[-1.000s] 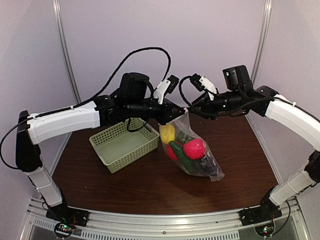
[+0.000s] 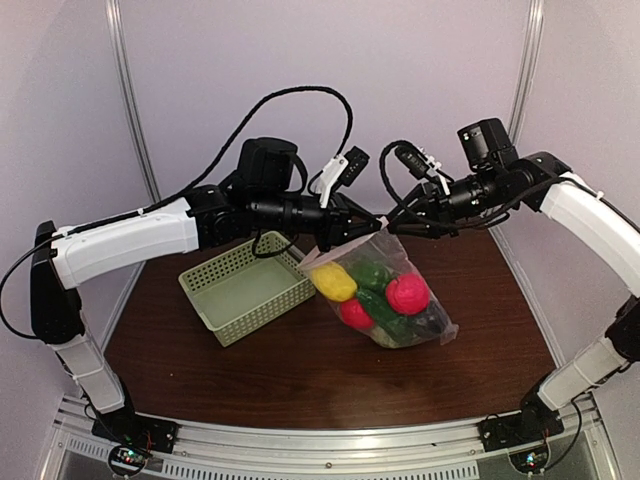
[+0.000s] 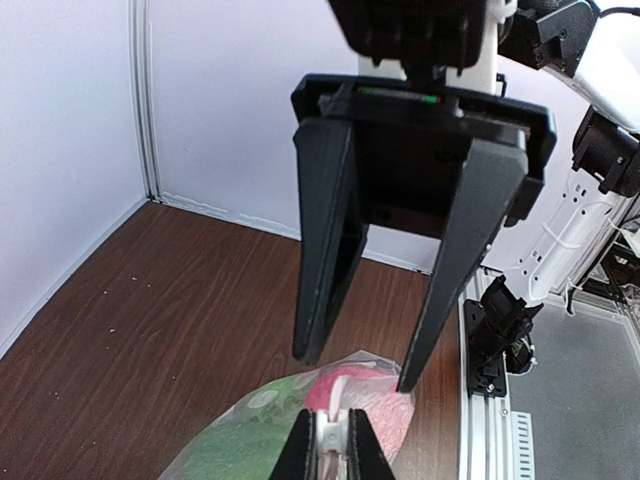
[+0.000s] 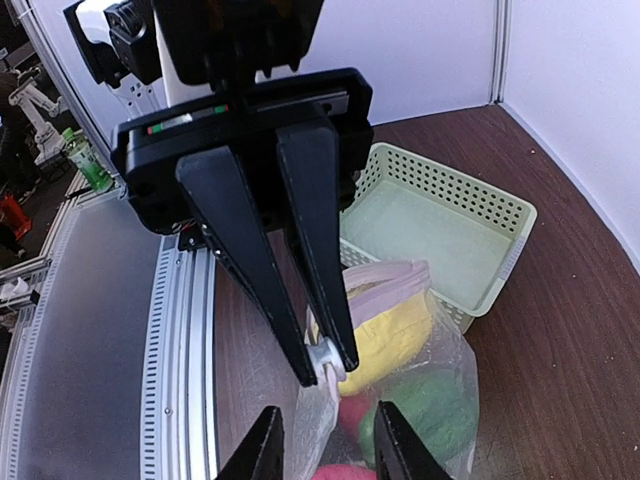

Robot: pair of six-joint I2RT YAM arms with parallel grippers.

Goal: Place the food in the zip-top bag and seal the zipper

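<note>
The clear zip bag (image 2: pixel 440 329) hangs tilted above the table, holding a yellow piece (image 2: pixel 333 282), a green piece (image 2: pixel 371 272) and red pieces, one of them a bright red round one (image 2: pixel 407 294). My left gripper (image 2: pixel 377 224) is shut on a small white part (image 4: pixel 326 357) at the bag's top edge, clear in the right wrist view. My right gripper stands open close by, its fingers (image 3: pixel 322 270) apart on the far side of the bag's corner in the left wrist view. Whether the zipper is closed cannot be made out.
A pale green basket (image 2: pixel 222 325) stands empty on the table at left, behind the bag. The brown table (image 2: pixel 300 385) is bare in front. Both arms meet closely above the bag, leaving little room between the grippers.
Over the last second my left gripper and the bag have shifted right, and the bag has swung up a little. Over the last second my right gripper has drawn slightly right.
</note>
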